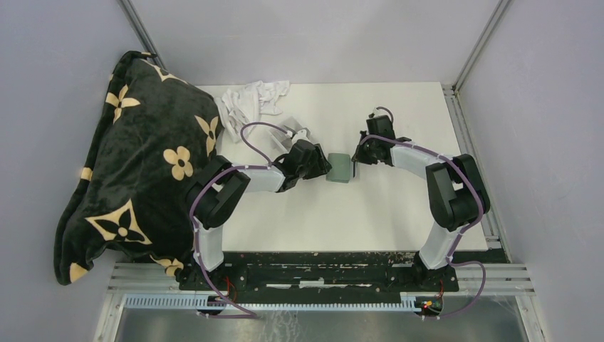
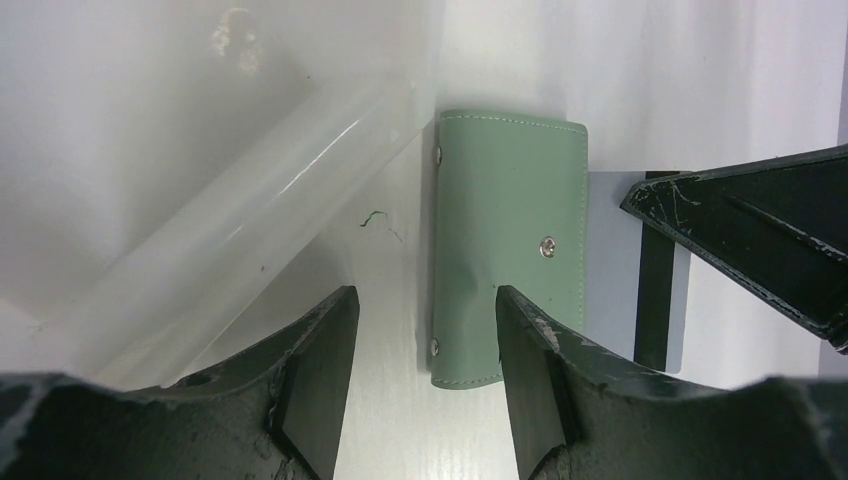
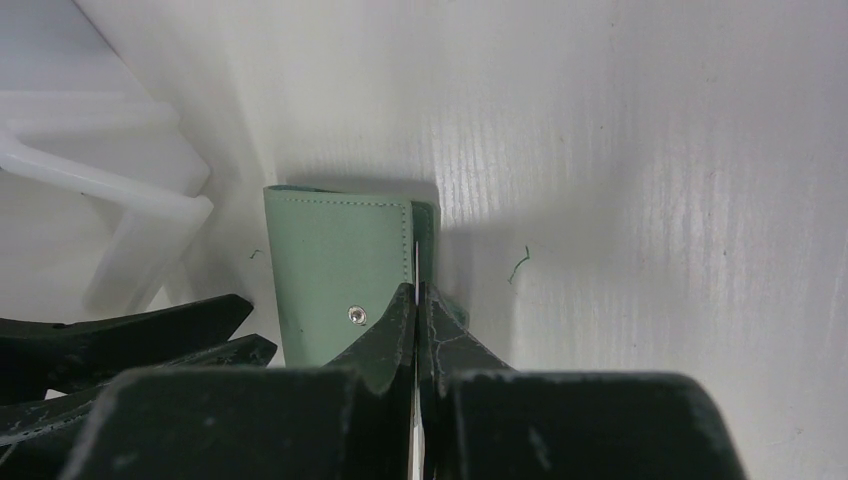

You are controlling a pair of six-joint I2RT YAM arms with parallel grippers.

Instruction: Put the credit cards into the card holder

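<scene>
A green card holder (image 2: 509, 200) with stitched edges and snaps lies on the white table. A grey card with a black stripe (image 2: 612, 260) sticks out from its right side. My right gripper is shut at the holder's right edge, over the card, whose thin edge shows along the line between the fingertips; whether it grips the card is unclear. My left gripper stands open at the holder's left, nothing visible between its fingers except table and holder behind them.
A translucent plastic container (image 2: 180, 170) sits left of the holder. A white cloth (image 1: 246, 103) lies at the back left, a dark patterned blanket (image 1: 128, 178) at the far left. The table's right and front areas are clear.
</scene>
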